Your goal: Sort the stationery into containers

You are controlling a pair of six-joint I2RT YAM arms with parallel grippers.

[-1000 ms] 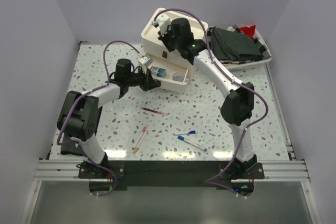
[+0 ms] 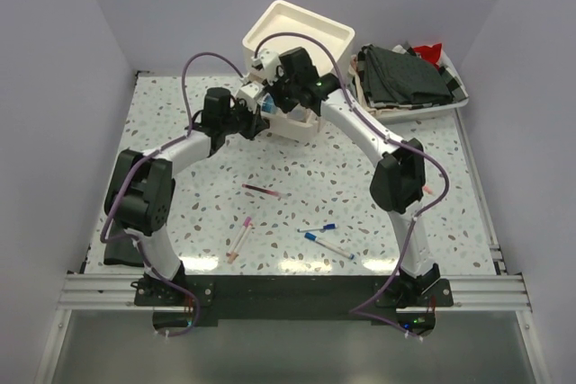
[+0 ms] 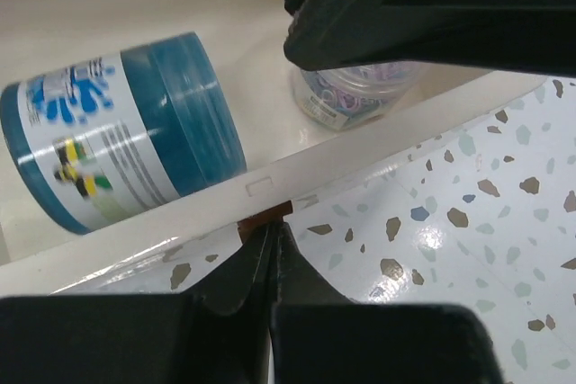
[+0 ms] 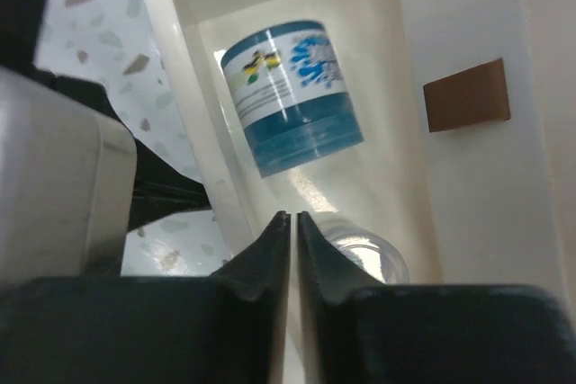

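Observation:
A white two-tier drawer box (image 2: 309, 24) stands at the back, its lower drawer (image 3: 490, 92) pulled out. In that drawer lie a blue-lidded jar (image 3: 126, 132) with a paint-splash label and a clear jar (image 3: 346, 92) holding small colourful items. My left gripper is shut at the drawer's front, its tips against or just below the brown tab (image 3: 266, 218); whether the tab sits between them is unclear. Over the drawer, beside the clear jar, my right gripper has a narrow gap between its fingers and nothing visible in it. On the table are a dark red pen (image 2: 261, 190) and a blue marker (image 2: 328, 245).
A pink-ended pen (image 2: 240, 235) with a second beside it and a small blue-ended item (image 2: 317, 227) lie in front. A white basket (image 2: 450, 105) with dark cloth stands back right. A black pad (image 2: 122, 249) lies front left. The table's middle is mostly clear.
The drawer box has shifted toward the back, and less of the lower drawer sticks out. My right gripper has come forward and down over the drawer; my left moved slightly back with the drawer front.

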